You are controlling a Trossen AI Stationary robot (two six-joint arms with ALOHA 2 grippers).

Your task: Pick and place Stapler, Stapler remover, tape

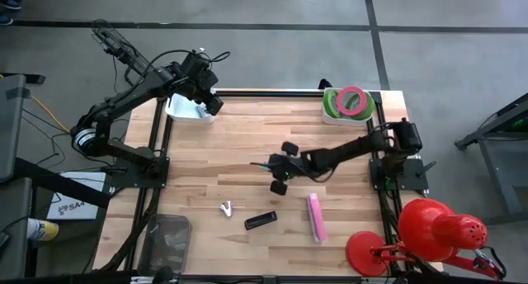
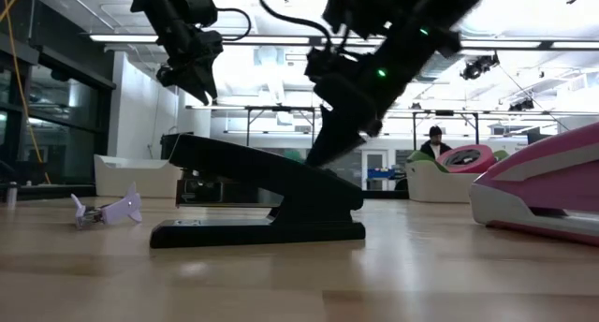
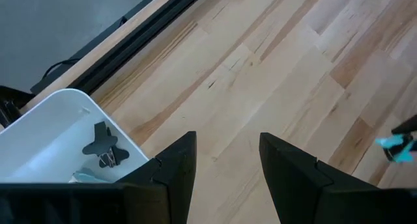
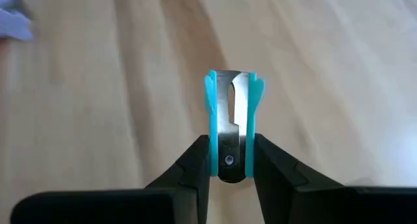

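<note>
A teal stapler remover (image 4: 251,120) is squeezed between the fingers of my right gripper, its metal prongs pressed together. In the high view that right gripper (image 1: 266,165) hangs over the middle of the table. My left gripper is open and empty, beside the white bin (image 3: 127,140) at the back left. Inside that bin lie a dark stapler remover (image 3: 104,146) and a pale teal stapler (image 3: 88,177), partly hidden. A lilac remover (image 1: 226,208), a black stapler (image 1: 261,220) and a pink stapler (image 1: 316,217) rest on the table.
At the back right, a white bin (image 1: 342,119) holds pink tape (image 1: 351,101) and green tape (image 1: 333,103). A clear tray (image 1: 165,241) sits at the front left, a red lamp (image 1: 429,228) at the front right. The back middle of the table is bare.
</note>
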